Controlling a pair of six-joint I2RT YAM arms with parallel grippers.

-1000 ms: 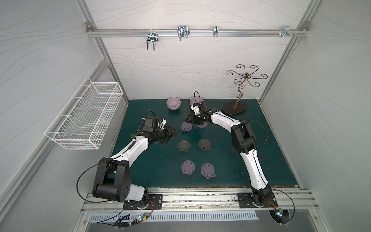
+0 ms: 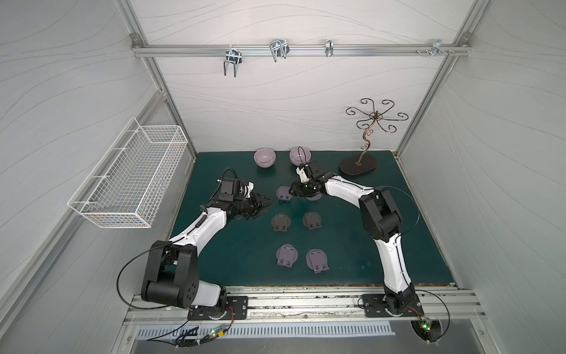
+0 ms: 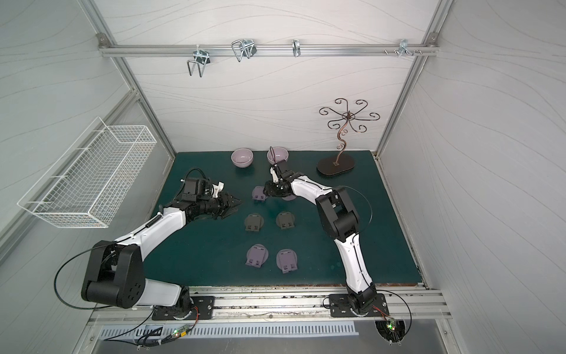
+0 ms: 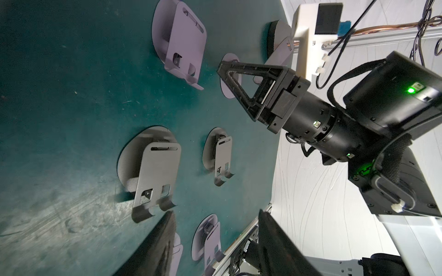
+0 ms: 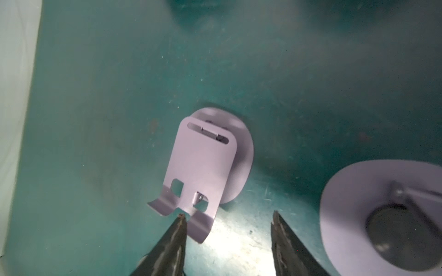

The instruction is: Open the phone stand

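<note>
A mauve phone stand [image 5: 202, 161] stands in the middle of the right wrist view, its slotted panel leaning low over its round base. To its right, partly out of frame, is another mauve stand's base with a blurred strut rising from it; in the left wrist view its panel [image 4: 278, 57] appears raised. My right gripper is open above the table between these two, nothing between its fingers. Over the left side of the table, my left gripper hangs open and empty, apart from the stands.
Two dark stands [image 2: 281, 222] [image 2: 312, 220] and two mauve ones [image 2: 287, 255] [image 2: 317, 260] sit nearer the front. Mauve bowls [image 2: 264, 157] and a scrolled metal rack [image 2: 358, 164] line the back. Free room lies at the table's right side.
Over the last second my right arm has shifted slightly right and toward the front. The left arm stays put.
</note>
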